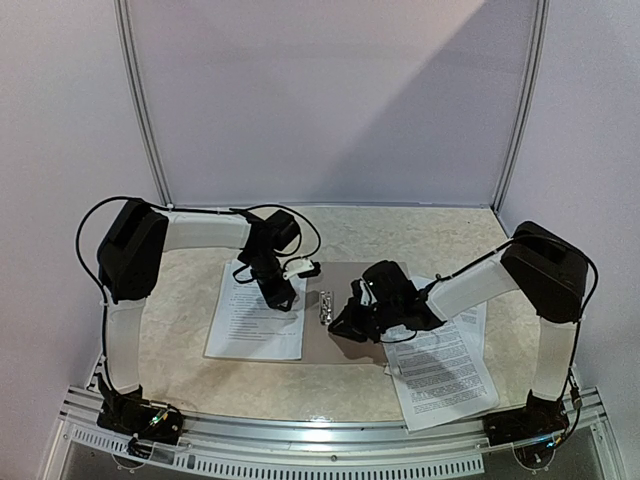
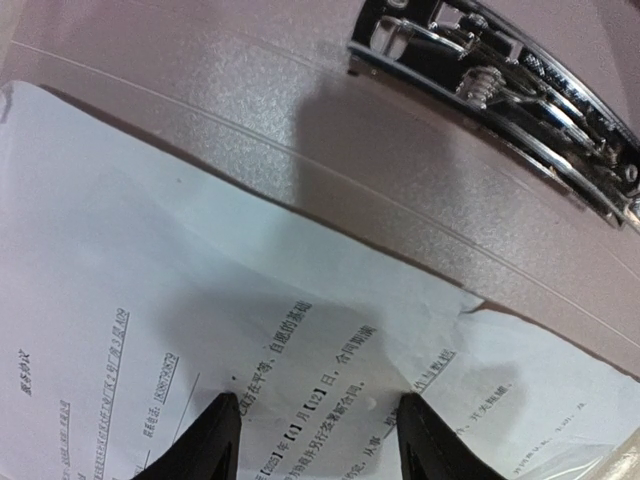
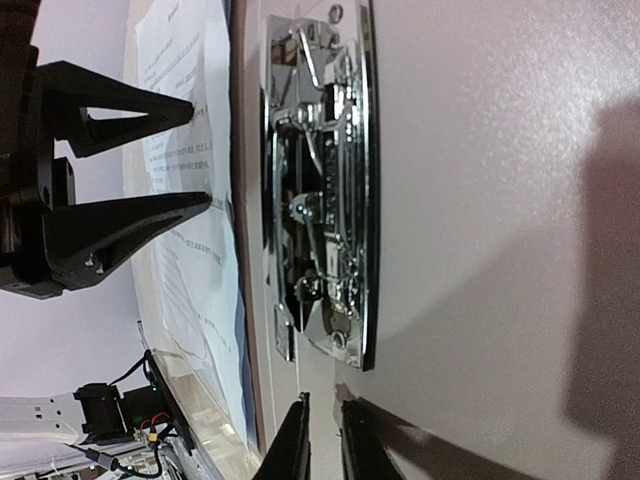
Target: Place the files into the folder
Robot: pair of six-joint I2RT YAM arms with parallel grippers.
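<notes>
The folder (image 1: pixel 340 350) lies mid-table, its metal clip (image 1: pixel 326 307) at its middle; in the right wrist view the clip (image 3: pixel 320 190) stands large and shiny. A paper stack (image 1: pixel 250 330) covers the folder's left part. My left gripper is low over those papers (image 2: pixel 150 250), fingers apart, its tips at the sheet. My right gripper is just beside the clip's near end, fingertips slightly apart with nothing visible between them. More printed sheets (image 1: pixel 440 380) lie loose at the right, partly under my right arm.
Bare table (image 1: pixel 440 230) shows at the back and along the front left. Side walls, a back wall and a metal front rail (image 1: pixel 330 430) bound the area. The two grippers are close together over the folder.
</notes>
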